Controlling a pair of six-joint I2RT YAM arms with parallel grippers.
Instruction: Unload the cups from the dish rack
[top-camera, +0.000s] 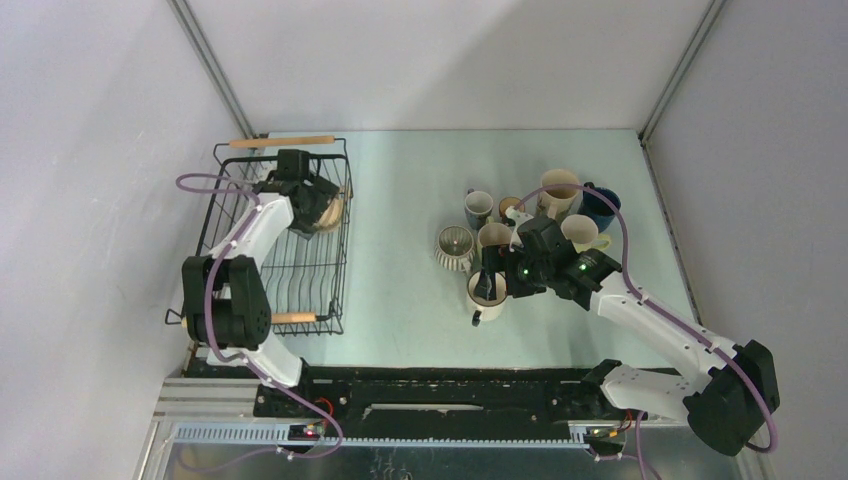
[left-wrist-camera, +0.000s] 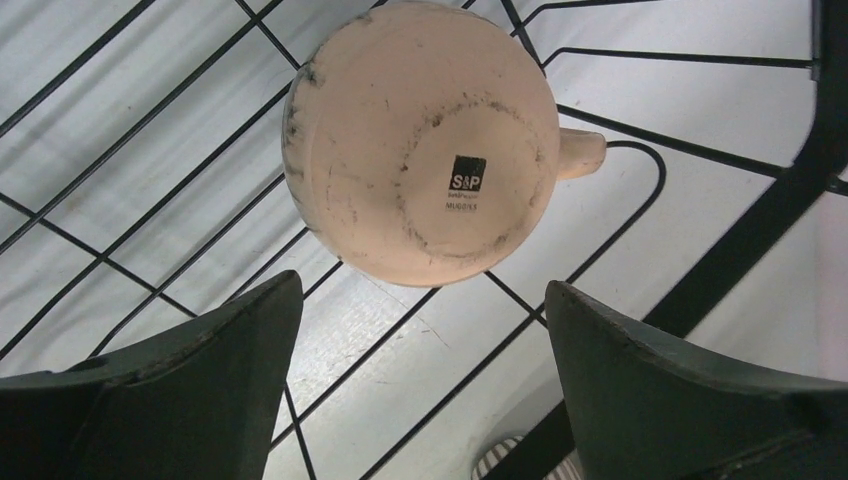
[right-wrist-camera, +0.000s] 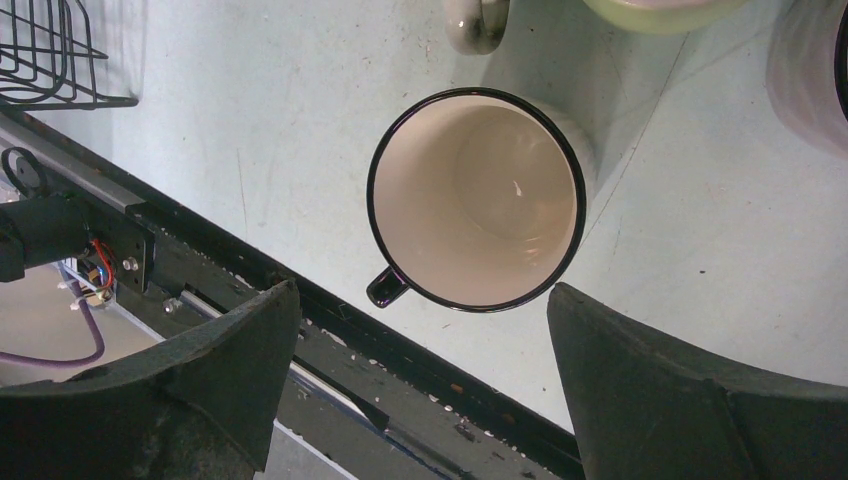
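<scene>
A beige mug (left-wrist-camera: 400, 180) lies tipped in the wire dish rack (top-camera: 300, 285), its stamped base facing the left wrist camera and its handle to the right in that view. Above the mug hovers my left gripper (top-camera: 322, 200), fingers apart and nothing between them; from the top it covers part of the mug. In the left wrist view the fingers (left-wrist-camera: 200, 370) stand just below the mug. Over the table, my right gripper is open, with an upright cream mug with a black rim (right-wrist-camera: 480, 200) in front of its fingers, not gripped.
Several cups stand on the table at the right, among them a striped cup (top-camera: 455, 247), a grey-blue cup (top-camera: 478, 207), a dark blue mug (top-camera: 598, 206) and a tall beige mug (top-camera: 557, 192). Between rack and cups the table (top-camera: 395, 250) is bare. The rack's wire rim encloses the tipped mug.
</scene>
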